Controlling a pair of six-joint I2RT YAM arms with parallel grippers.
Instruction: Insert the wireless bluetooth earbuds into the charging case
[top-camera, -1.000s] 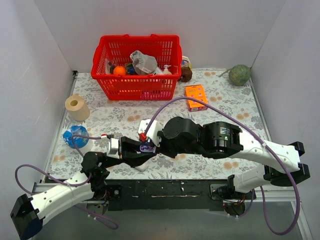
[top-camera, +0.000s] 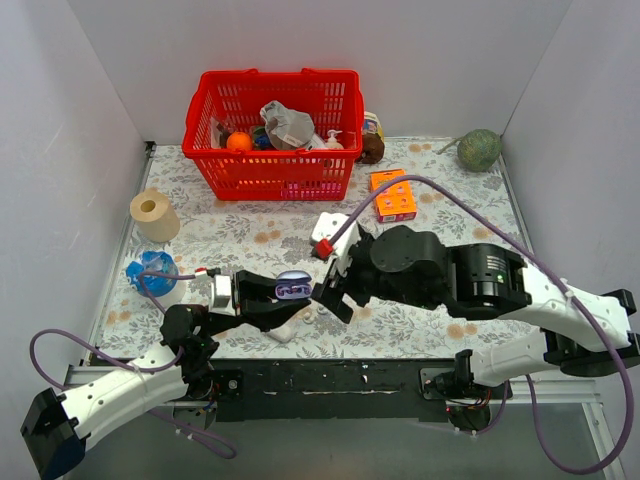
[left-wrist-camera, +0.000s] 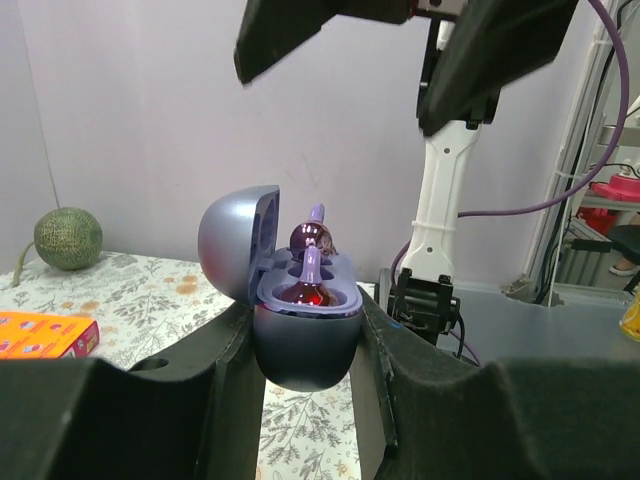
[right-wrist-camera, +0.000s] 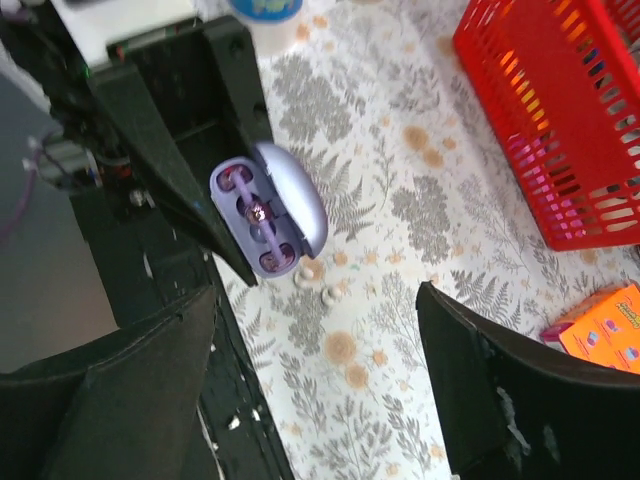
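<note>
The charging case (left-wrist-camera: 305, 340) is purple with its lid raised, held upright in my left gripper, which is shut on its lower body. One purple earbud (left-wrist-camera: 311, 264) stands in the front well, stem up, with a dark red glossy base. Another earbud (left-wrist-camera: 317, 214) shows behind it in the left wrist view; how deeply either one sits is hard to tell. My right gripper is parted, its fingers (right-wrist-camera: 455, 340) wide apart with nothing between them. In the top view it stands just right of the case (top-camera: 293, 285), not touching it.
Two small pale bits (right-wrist-camera: 332, 295) lie on the patterned table below the case. A red basket (top-camera: 285, 180) stands at the back, an orange box (top-camera: 392, 196) right of it, and a tape roll (top-camera: 154, 215) at left. Table right of the orange box is mostly clear.
The right gripper was close against the case, covering part of it; it has since moved right, away from the case, and opened. My left gripper and the case have stayed in place.
</note>
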